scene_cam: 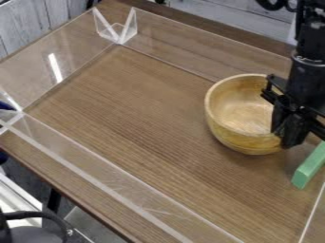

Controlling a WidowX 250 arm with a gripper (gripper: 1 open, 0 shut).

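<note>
A round tan bowl (235, 109) rests at the right side of the wooden tabletop, slightly tilted in appearance. My black gripper (284, 128) is at the bowl's right edge, its fingers shut on the rim, though the fingertips are partly lost in dark shapes. A green elongated object (309, 166) lies just to the right of and below the bowl.
The wooden table (127, 152) is mostly bare to the left and front. A clear plastic piece (114, 28) sits at the back left. Black hardware (26, 228) is at the lower left corner.
</note>
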